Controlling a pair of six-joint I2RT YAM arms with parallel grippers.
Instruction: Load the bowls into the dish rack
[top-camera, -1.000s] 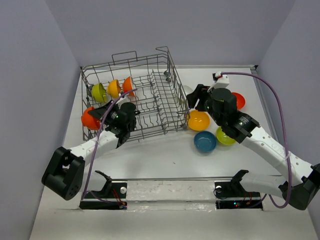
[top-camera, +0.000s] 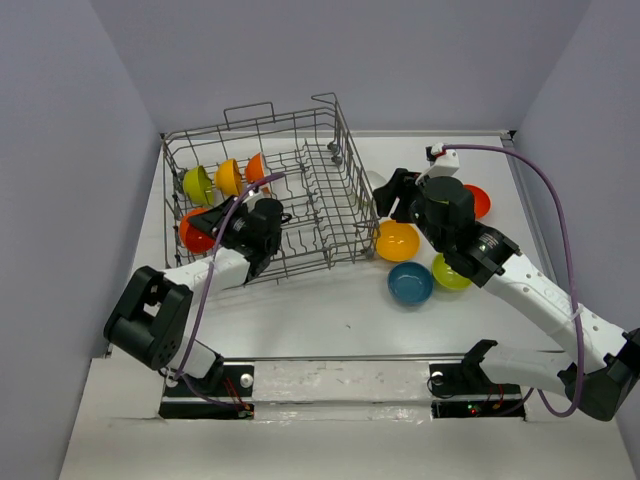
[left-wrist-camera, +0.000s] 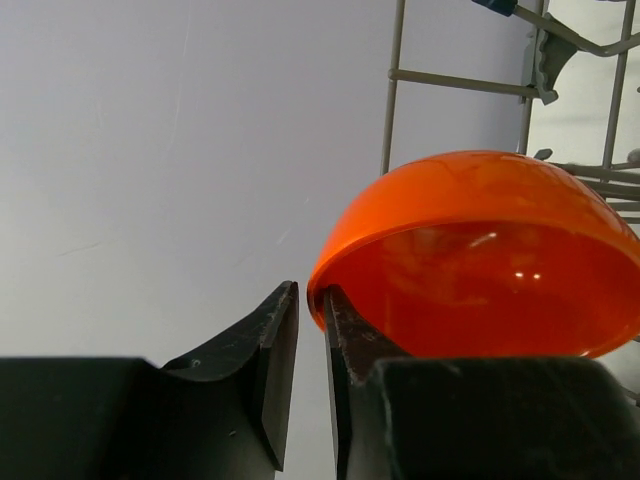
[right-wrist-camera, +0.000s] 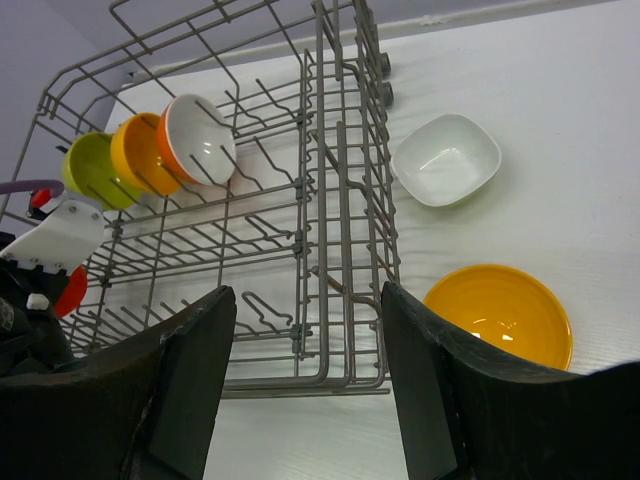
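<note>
The wire dish rack (top-camera: 300, 260) holds a green bowl (top-camera: 197, 188), a yellow bowl (top-camera: 227, 174) and an orange, white-lined bowl (right-wrist-camera: 195, 140) along its back. A red-orange bowl (left-wrist-camera: 470, 190) stands on its side at the rack's left end; my left gripper is open at its rim, the rim close by the fingertips. My right gripper is open above the rack's right edge, nothing between its fingers. Outside the rack lie a yellow bowl (right-wrist-camera: 497, 315), a white bowl (right-wrist-camera: 447, 158), a blue bowl (top-camera: 410, 283), a green bowl (top-camera: 450, 278) and a red bowl (top-camera: 479, 200).
Walls (top-camera: 90, 90) enclose the work surface at back, left and right. The rack's upright wires and edge bars surround the left gripper. Bare surface (top-camera: 320, 330) lies in front of the rack.
My left arm has shifted slightly right and toward the back, and the red-orange bowl sits slightly further right and more upright on its side. The right arm has stayed still.
</note>
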